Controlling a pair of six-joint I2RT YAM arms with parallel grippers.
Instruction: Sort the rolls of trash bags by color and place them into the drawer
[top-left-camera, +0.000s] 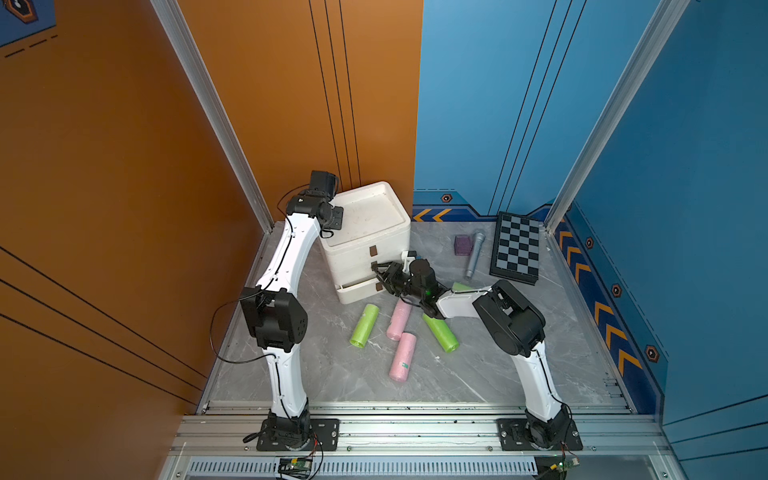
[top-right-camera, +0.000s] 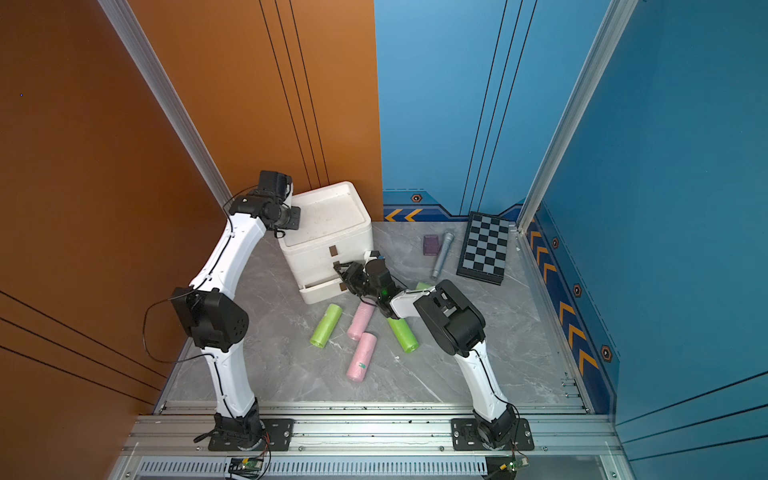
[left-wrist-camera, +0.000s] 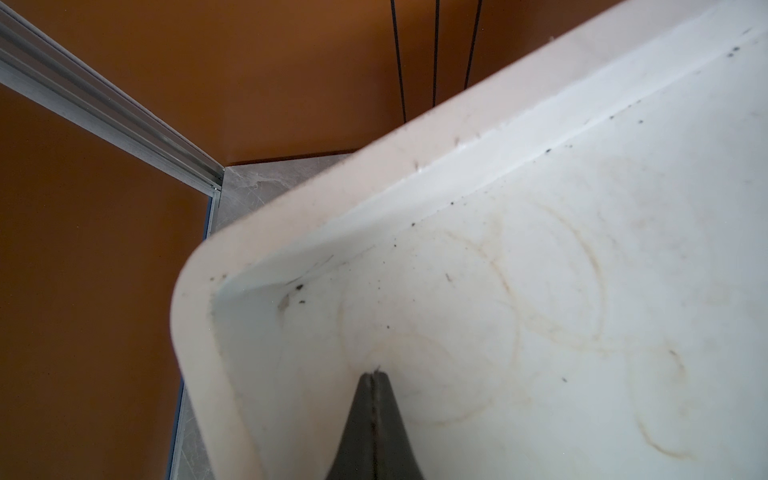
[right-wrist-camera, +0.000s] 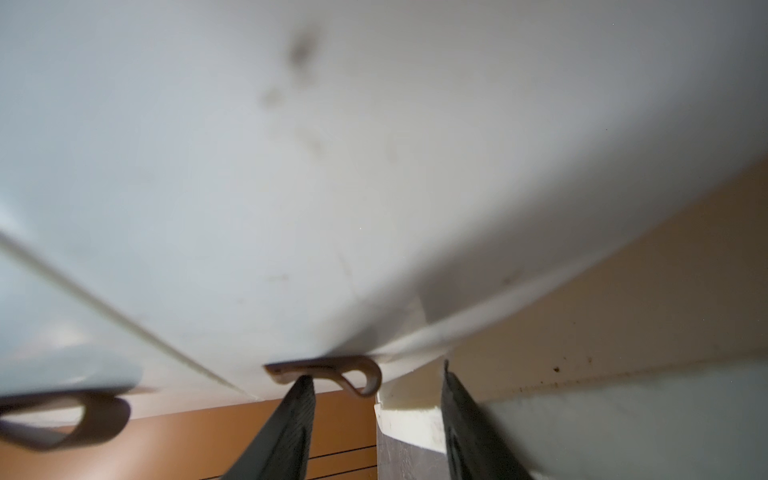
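Observation:
A white drawer unit (top-left-camera: 352, 264) stands at the back left, its bottom drawer (top-left-camera: 352, 295) slightly out. My left gripper is shut with nothing visible between its fingers, over the unit's top tray (left-wrist-camera: 560, 264). My right gripper is open in front of the drawer fronts, a brown pull loop (right-wrist-camera: 360, 376) beyond and between its fingers. On the table lie green rolls (top-left-camera: 364, 325) (top-left-camera: 441, 336) and pink rolls (top-left-camera: 402, 357) (top-left-camera: 397, 325); another green roll is partly hidden behind the right arm.
At the back right are a purple block (top-left-camera: 463, 245), a grey cylinder (top-left-camera: 473, 256) and a checkered board (top-left-camera: 516, 248). The table's front right and far left are clear. Walls enclose the back and sides.

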